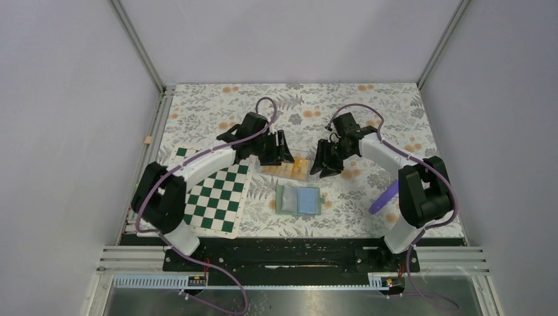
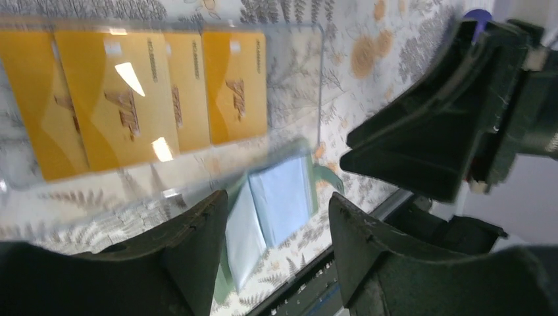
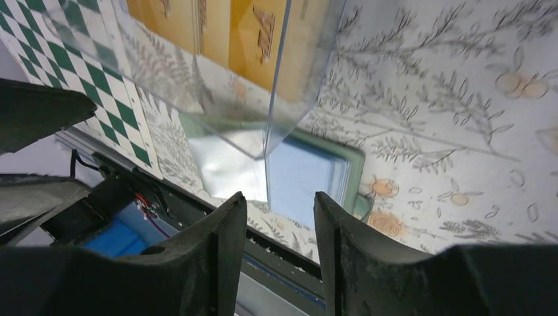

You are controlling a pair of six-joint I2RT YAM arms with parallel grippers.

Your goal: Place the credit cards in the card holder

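Note:
Several orange cards (image 2: 118, 99) lie in a clear acrylic tray (image 2: 293, 79) in the middle of the table. In front of it lies a green-edged card holder (image 1: 288, 201) with a white flap (image 3: 233, 168) and a blue flap (image 3: 299, 181). My left gripper (image 1: 281, 151) hovers over the cards' tray, open, its fingertips apart in the left wrist view. My right gripper (image 1: 320, 164) is just right of the tray, above the table, its fingers apart with nothing visible between them.
A green-and-white checkered board (image 1: 214, 204) lies to the left. A purple object (image 1: 383, 197) lies at the right. The back of the table is clear.

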